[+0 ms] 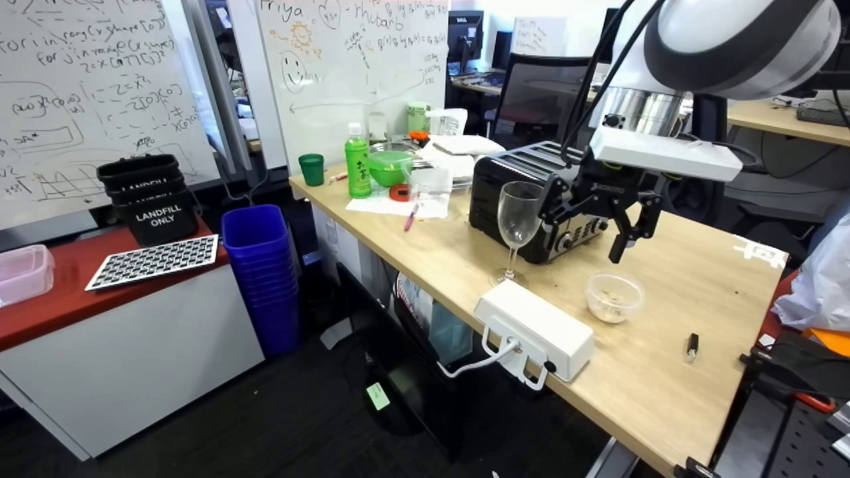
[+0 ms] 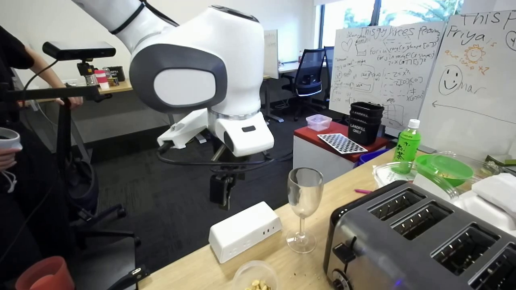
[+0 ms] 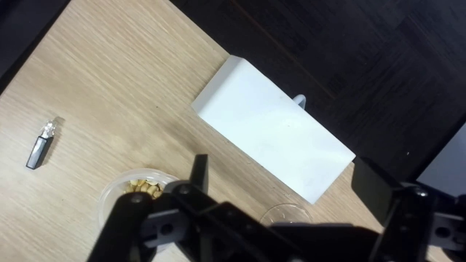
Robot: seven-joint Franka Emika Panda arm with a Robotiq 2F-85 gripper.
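Note:
My gripper (image 1: 580,238) hangs open above the table, its fingers spread wide with nothing between them. In exterior view 1 it appears to the right of the wine glass (image 1: 518,215), overlapping the toaster's right end. A clear cup (image 1: 613,296) with yellowish pieces inside stands on the table below it; in the wrist view one finger (image 3: 200,174) overlaps the cup's rim (image 3: 105,198). The white power box (image 3: 273,135) lies at the table edge, beyond the fingers in that view. Only part of the glass base (image 3: 286,212) shows there, the rest being hidden by the gripper.
A black toaster (image 2: 411,241) stands beside the wine glass. A small black stick (image 1: 692,347) with a clear end lies near the table's right side. Farther back are a green bottle (image 1: 358,163) and a green bowl (image 1: 388,168). The table's right part is mostly bare.

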